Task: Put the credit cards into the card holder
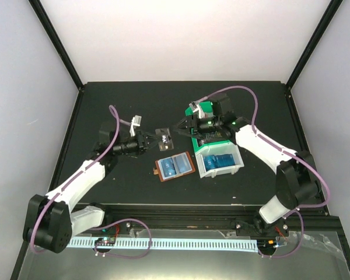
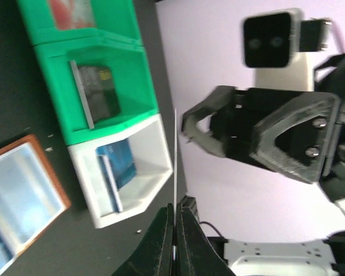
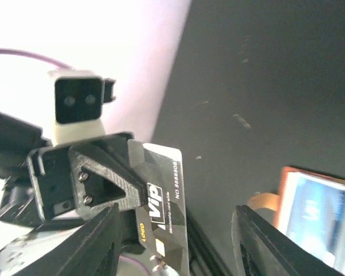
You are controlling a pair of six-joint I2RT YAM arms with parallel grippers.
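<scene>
The black VIP card [image 1: 164, 139] is held in the air by my left gripper [image 1: 156, 140], which is shut on one side of it. Seen edge-on in the left wrist view, the card [image 2: 175, 155] is a thin line rising from the fingertips. Its printed face [image 3: 161, 198] shows in the right wrist view. Across from it, my right gripper [image 1: 178, 126] is open and empty, its two fingers [image 3: 106, 238] wide apart. Below the card lies the open brown card holder [image 1: 175, 166] on the table, with blue showing in its clear pockets.
Right of the holder stands a white bin [image 1: 239, 163] with blue cards. Behind it are green bins [image 2: 57, 98], one with dark cards, partly under my right arm. Table space left of the holder is clear.
</scene>
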